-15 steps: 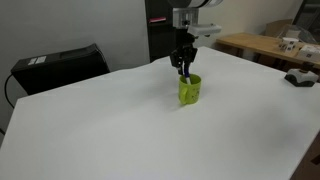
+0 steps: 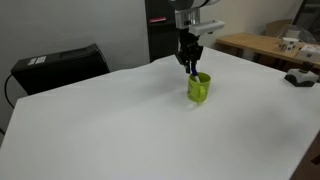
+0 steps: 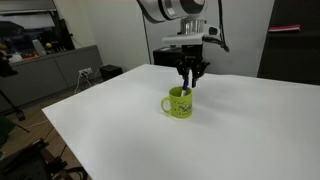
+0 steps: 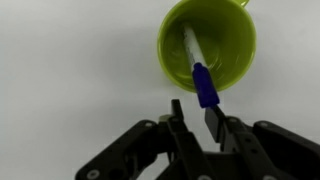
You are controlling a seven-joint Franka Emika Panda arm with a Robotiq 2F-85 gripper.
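A green mug [image 2: 198, 92] stands upright on the white table. Inside it leans a marker with a white body [image 4: 192, 45] and a blue cap [image 4: 206, 88], the cap end sticking out past the rim. My gripper is just above the mug, with a gap between its fingers. In the wrist view the cap lies close to the tip of the right finger [image 4: 213, 118], not clearly between the two; whether they touch I cannot tell. The mug's handle [image 3: 167, 104] shows at its left side in exterior view 2.
A black box-shaped device [image 2: 60, 69] sits at the table's far left in exterior view 1. Several small items lie around a wooden surface [image 2: 250, 42] at the back right. The white table [image 2: 110, 125] is bare around the mug.
The mug has shifted a little to the right in exterior view 1 and turned slightly, its handle now facing more to the front. My gripper has moved slightly right with it.
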